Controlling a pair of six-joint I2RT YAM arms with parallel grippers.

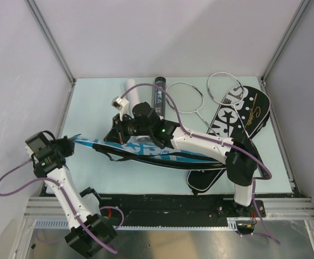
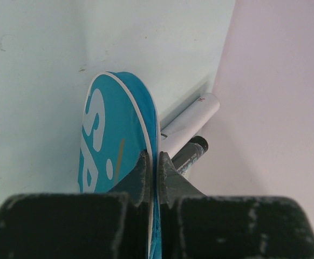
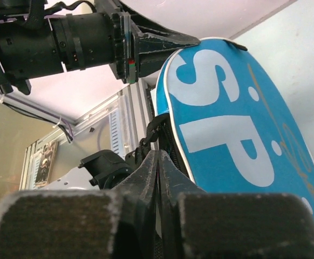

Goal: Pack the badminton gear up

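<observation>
A long bag with a blue patterned face and black edge point(image 1: 168, 161) lies slantwise across the table. At its left end my left gripper point(image 1: 76, 138) is shut on the bag's tip; the left wrist view shows the blue fabric point(image 2: 116, 135) pinched along its rim. Farther along the same bag, my right gripper point(image 1: 117, 140) is shut over the upper surface. Its fingertips point(image 3: 156, 162) are at the white-piped edge of the blue face point(image 3: 216, 124), close to a black strip. No thing shows clearly between them; a zip pull there cannot be made out.
Two rackets point(image 1: 184, 97) point(image 1: 225, 88) lie at the back right, one across a black patterned bag point(image 1: 257, 110). A white tube point(image 1: 132, 97) and a black tube point(image 1: 160, 89) lie behind the blue bag. Free table shows at front left.
</observation>
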